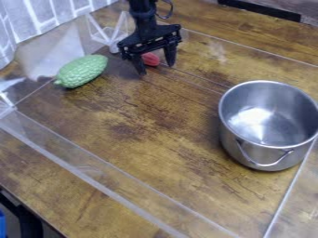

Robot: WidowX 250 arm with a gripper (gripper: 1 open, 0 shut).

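Note:
My black gripper point(152, 56) is low at the top centre of the camera view, over a small red object point(152, 59) on the wooden table. The fingers straddle or stand just around the red object; whether they press on it I cannot tell.
A green bumpy vegetable-like object point(82, 71) lies to the left. A large steel pot point(266, 158) stands at the right. The middle and front of the table point(137, 158) are clear, with clear plastic edging along the left and front.

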